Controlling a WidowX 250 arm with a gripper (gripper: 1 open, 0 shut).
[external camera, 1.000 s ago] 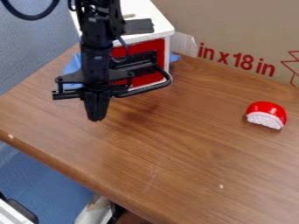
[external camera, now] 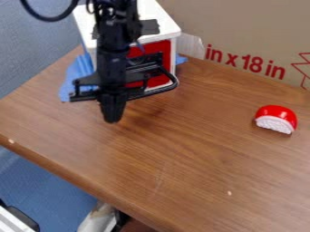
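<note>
My black gripper (external camera: 112, 109) hangs low over the left part of the wooden table, in front of a white and red box (external camera: 158, 54) that stands on a blue cloth (external camera: 75, 74) at the back. Whether the fingers are open or shut I cannot tell. A red and white brush-like object (external camera: 276, 118) lies apart from it on the right side of the table.
A cardboard panel (external camera: 242, 32) with red lettering rises behind the table (external camera: 206, 172). The middle and front of the table are bare. Beyond the left edge is blue flooring.
My gripper has shifted slightly over the last second, ending a bit right of where it was.
</note>
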